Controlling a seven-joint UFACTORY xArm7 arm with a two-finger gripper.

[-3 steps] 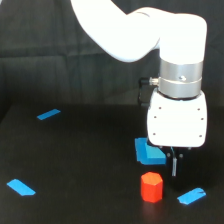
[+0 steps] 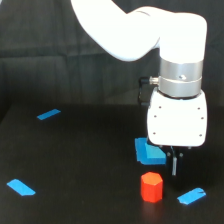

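Observation:
The white arm reaches in from the top, and my gripper [image 2: 174, 162] points down on the right side of the camera view. Its thin dark fingers are small against the dark surface, so how far apart they stand cannot be made out. Left of the fingers and partly behind the hand is a blue block [image 2: 148, 152]. A red block [image 2: 151, 187] with a six-sided outline sits nearer the camera, to the left of and below the fingertips. Whether anything is between the fingers does not show clearly.
Flat blue pieces lie apart on the black table: one [image 2: 21, 187] at the front left, another [image 2: 48, 114] at the back left, and a notched one [image 2: 191, 196] at the front right. The table's left and middle are otherwise bare. Dark cloth hangs behind.
The blocks and flat pieces lie where they were. My arm has barely moved, with at most a slight shift at the fingers.

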